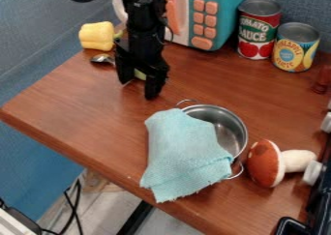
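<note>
My black gripper (138, 78) is low over the back left of the wooden table, beside a toy microwave. Something pale yellow-green shows behind its fingers, mostly hidden; I cannot tell whether it is held. A silver spoon-like item (101, 59) lies just left of the gripper, near a yellow object (96, 36) at the back edge.
A steel pot (229, 132) with a light blue cloth (181, 157) stands front centre, a toy mushroom (265, 163) to its right. Cans (257, 36) stand at the back right, a black appliance (291, 226) at the right edge. The left front table is clear.
</note>
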